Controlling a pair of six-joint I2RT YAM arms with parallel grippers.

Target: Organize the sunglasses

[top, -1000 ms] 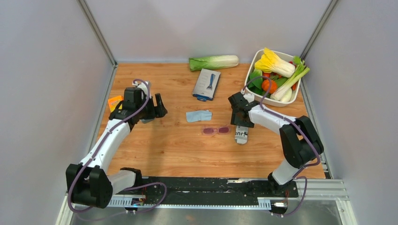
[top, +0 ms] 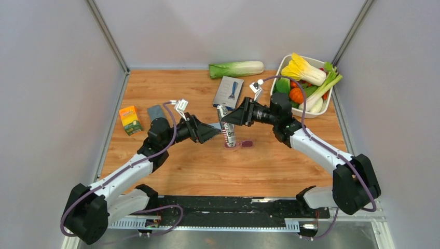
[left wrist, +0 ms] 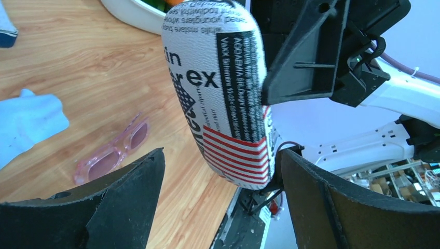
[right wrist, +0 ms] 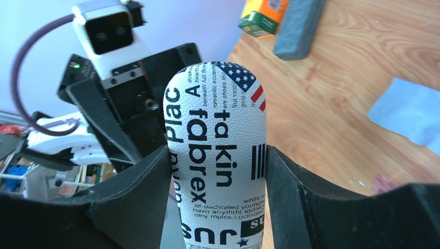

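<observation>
A white glasses case (top: 228, 132) printed with black lettering and a small flag hangs above the table, with my right gripper shut on it. In the left wrist view the case (left wrist: 218, 93) stands ahead of and above my left gripper, whose open fingers have nothing between them. Pink sunglasses (left wrist: 111, 150) lie folded on the table below; from above, the case hides part of the sunglasses (top: 246, 143). The light blue cloth (left wrist: 31, 123) lies flat beside them, partly covered by the arms in the top view.
A white basket of vegetables (top: 310, 113) fills the back right. A cabbage (top: 236, 69) and a grey box (top: 228, 92) lie at the back. An orange-green box (top: 130, 120) and a grey-blue case (top: 155, 112) are at the left. The front table is clear.
The right gripper has lifted the case off the table and carried it left, over the sunglasses. My left gripper has moved right towards it. The sunglasses and cloth have stayed put.
</observation>
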